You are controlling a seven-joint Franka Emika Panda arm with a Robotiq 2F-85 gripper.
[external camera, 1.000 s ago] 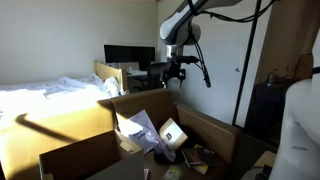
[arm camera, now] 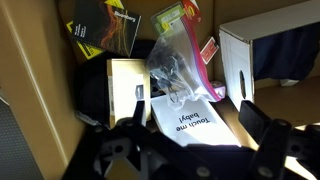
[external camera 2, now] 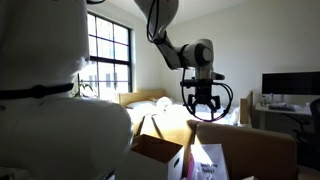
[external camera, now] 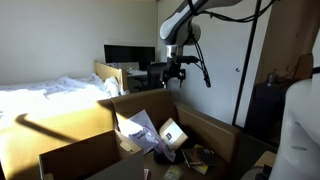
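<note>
High above a couch seat, my gripper (external camera: 178,74) hangs pointing down, clear of everything below it. Its fingers stand wide apart in the wrist view, with nothing between them. Beneath lie a white booklet reading "Touch me baby!" (arm camera: 190,125), a clear zip bag (arm camera: 178,65) with a pinkish-red seal, and a cream-coloured box or book (arm camera: 130,88). The bag partly overlaps the white booklet. A dark booklet (arm camera: 105,27) and a small yellow-green packet (arm camera: 168,17) lie toward the top of that view.
An open cardboard box (external camera: 95,157) occupies the seat's left part. A white-topped box (arm camera: 236,70) sits at the wrist view's right. The brown couch backrest (external camera: 60,125) and armrest (external camera: 208,130) border the items. Air around the gripper is free.
</note>
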